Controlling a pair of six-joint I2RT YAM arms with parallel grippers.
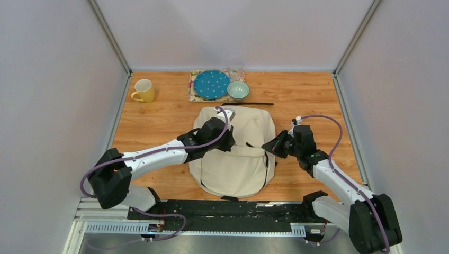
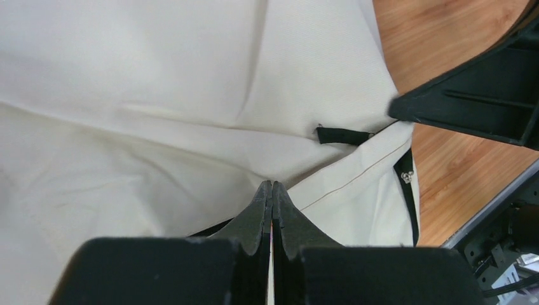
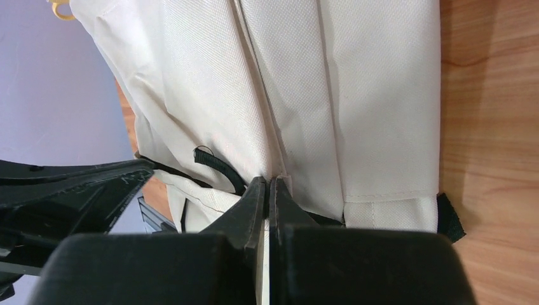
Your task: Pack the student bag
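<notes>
The cream fabric bag point(image 1: 230, 172) lies flat in the middle of the wooden table point(image 1: 323, 106), with black straps point(image 2: 337, 135) showing. My left gripper point(image 1: 230, 142) is shut low over the bag's middle; in the left wrist view no held object is visible between its fingers. My right gripper point(image 1: 267, 148) is shut at the bag's right part; in the right wrist view its tips touch a seam of the fabric, and whether they pinch any of it is hard to tell.
Behind the bag are a tray point(image 1: 193, 95) with a blue dotted plate point(image 1: 210, 83), a green bowl point(image 1: 238, 90) and a clear glass point(image 1: 235, 69), and a thin dark stick point(image 1: 259, 103). A yellow mug point(image 1: 146, 91) stands back left. Table at right is clear.
</notes>
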